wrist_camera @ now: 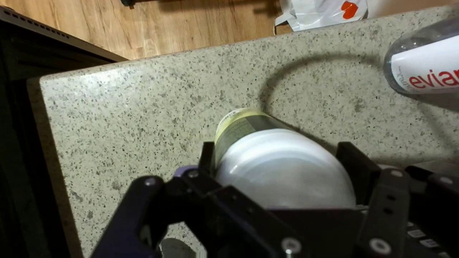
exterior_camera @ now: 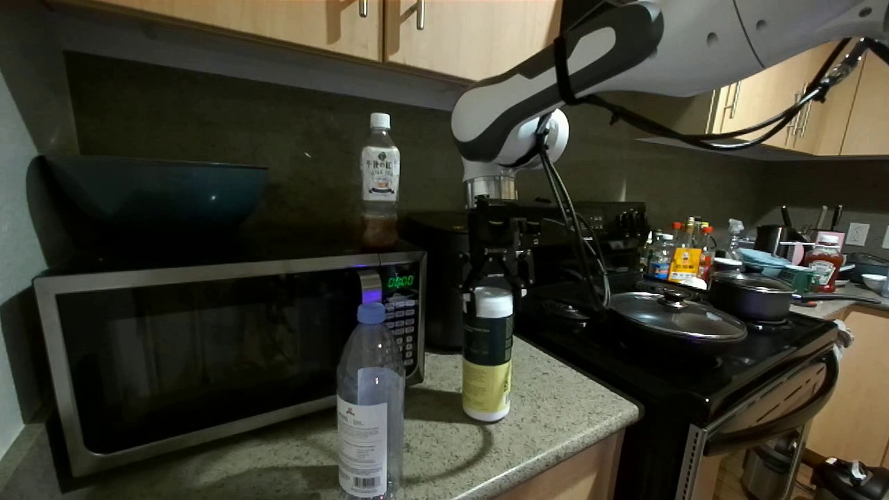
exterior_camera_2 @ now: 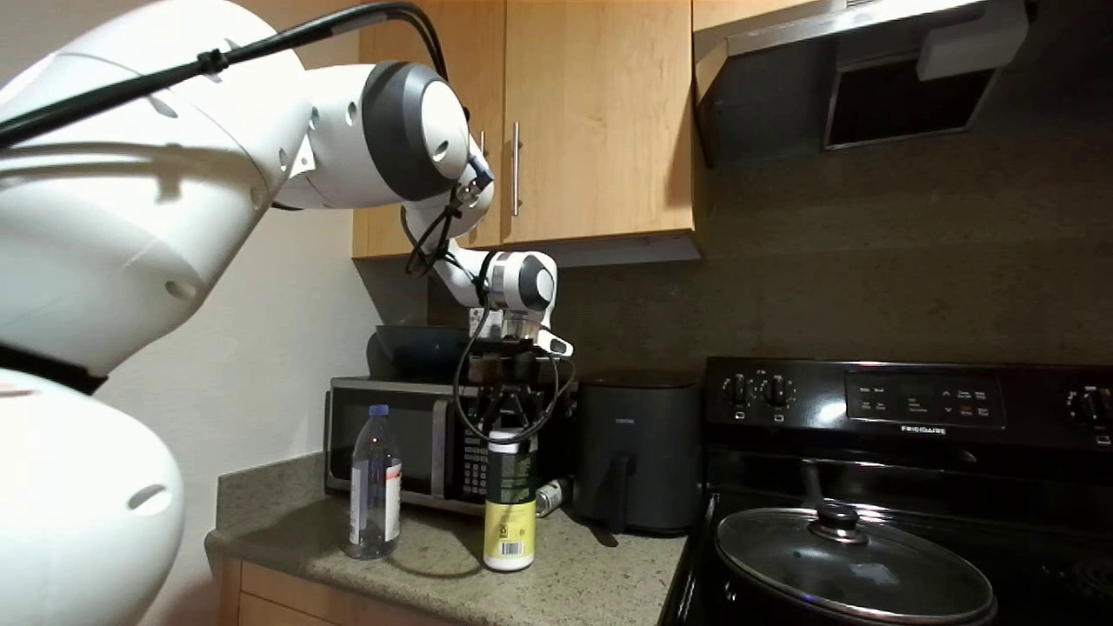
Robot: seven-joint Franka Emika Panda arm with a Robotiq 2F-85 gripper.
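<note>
A white-capped canister (exterior_camera: 487,358) with a dark green and yellow label stands upright on the speckled counter (exterior_camera: 575,400), right of the microwave. From above, my gripper (exterior_camera: 495,292) straddles its top. In the wrist view, the white lid (wrist_camera: 284,172) sits between the two fingers, which stand open, one on each side. A narrow gap shows by the left finger; contact on the right side is hard to judge. In the second exterior view the canister (exterior_camera_2: 509,532) rests on the counter, with a cable looping in front of its top.
A clear Evian bottle (exterior_camera: 367,417) stands on the counter near the microwave (exterior_camera: 208,333). A black air fryer (exterior_camera_2: 638,449) is close behind, with a small can (exterior_camera_2: 550,496) lying beside it. The stove with a lidded pan (exterior_camera: 676,317) is to the right. Bare counter lies toward the front edge.
</note>
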